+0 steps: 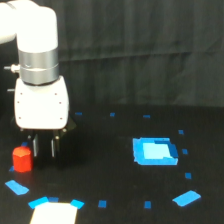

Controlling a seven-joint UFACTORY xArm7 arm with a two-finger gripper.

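A small red block (22, 160) stands on the black table at the far left. My gripper (43, 147) points down just right of the block, and its fingertips appear slightly above the block's middle in the view. A gap shows between the two fingers, with nothing visible in it. The block lies outside the fingers, to the left of the nearer finger (35, 147). How far the fingertips are above the table is hard to tell.
On the right lies a blue-edged square (138, 150) with a pale centre. Blue tape pieces (186, 198) are scattered over the table. A pale square (53, 213) is cut off by the front edge of the view. Mid-table is clear.
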